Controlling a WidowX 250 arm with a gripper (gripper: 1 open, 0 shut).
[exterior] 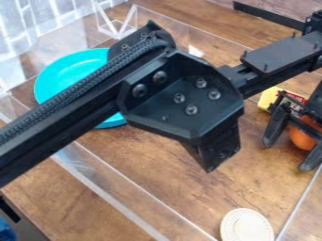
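Note:
My black gripper (pixel 287 149) is at the right edge, lowered around an orange round object (pixel 302 136), which is partly hidden by the fingers. Whether the fingers press on it cannot be told. A yellow item (pixel 268 98) lies just behind the gripper. A turquoise plate (pixel 60 75) sits at the back left, partly hidden by my arm (pixel 176 104), which crosses the middle of the view.
Clear acrylic walls (pixel 94 184) border the wooden table (pixel 151 198). A white round disc (pixel 247 225) lies at the front right. Bare wood shows in the lower middle. A dark blue object (pixel 10 230) is at the lower left edge.

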